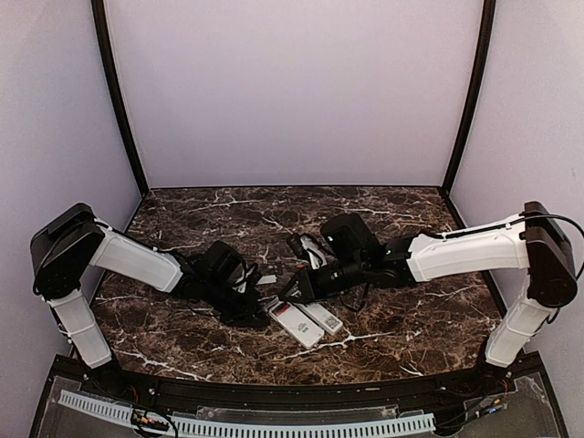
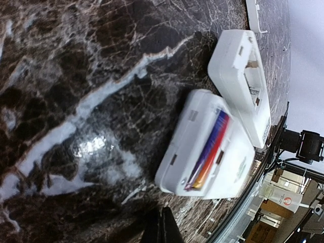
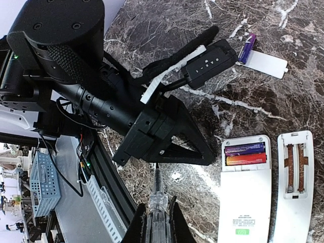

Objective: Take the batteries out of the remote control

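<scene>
A white remote [image 1: 298, 327] lies face down near the table's middle, its compartment uncovered. Inside sit a purple battery [image 3: 245, 149] and a red-orange battery [image 3: 246, 159]. Just left of that compartment, my left gripper is shut, with nothing visible between its fingers. Over the compartment end in the top view is my right gripper [image 1: 288, 297]. In its own wrist view, the right gripper is shut on a narrow, shiny grey thing [image 3: 158, 202] that I cannot identify. A loose purple battery [image 3: 247, 48] rests against a white cover [image 3: 265, 64].
Beside the remote lies a second white remote [image 3: 296, 212] with an empty compartment. My two arms come close together at the remote, leaving little room between the grippers. The marble table's back [image 1: 274, 210] and front left are clear.
</scene>
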